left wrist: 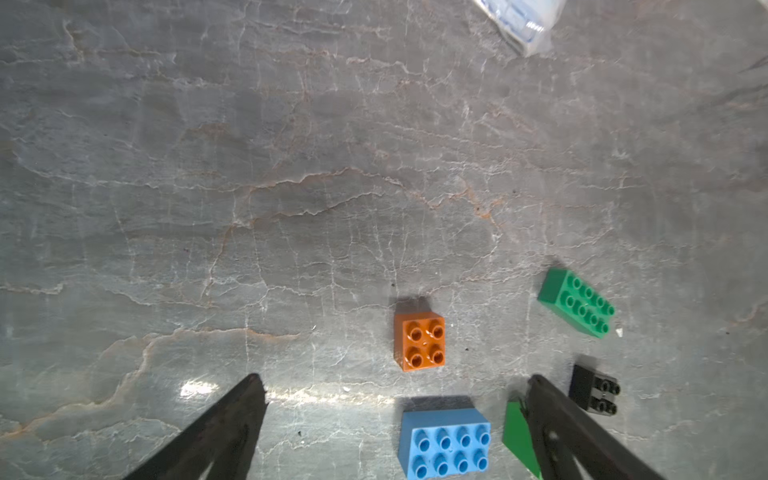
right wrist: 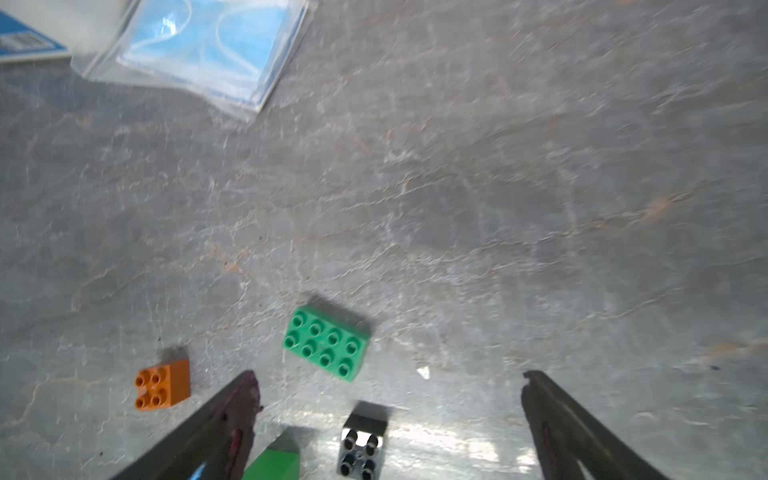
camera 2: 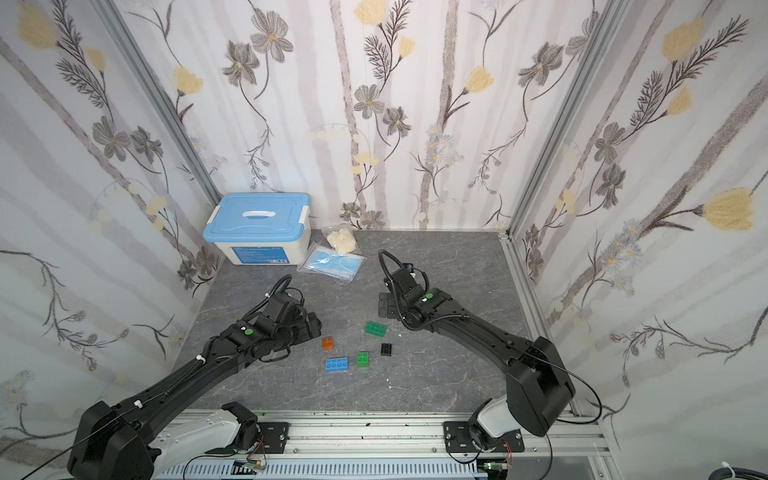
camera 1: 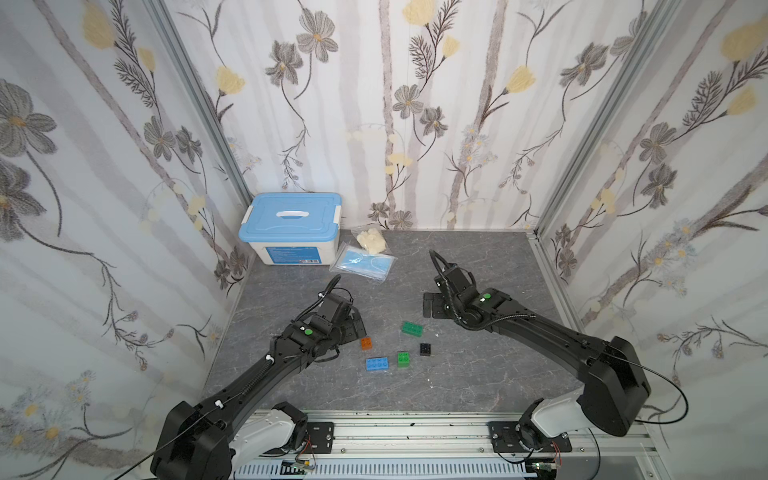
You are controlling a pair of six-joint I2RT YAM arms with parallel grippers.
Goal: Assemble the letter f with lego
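Note:
Several loose bricks lie apart on the grey table. An orange brick (left wrist: 421,341) with four studs is leftmost, and in front of it lies a longer blue brick (camera 1: 377,363). A light green brick (camera 1: 403,359) is right of the blue one, then a small black brick (camera 2: 386,349). Behind these lies a long dark green brick (right wrist: 326,342), set at a slant. Over the table, up and left of the orange brick, my left gripper is open and empty. My right gripper is open too, above and right of the long green brick, holding nothing.
A white box with a blue lid (camera 1: 291,228) stands at the back left. Beside it are a plastic packet with blue contents (camera 1: 364,262) and a cream-coloured bag (camera 1: 371,241). The table's back right (camera 1: 500,260) is clear.

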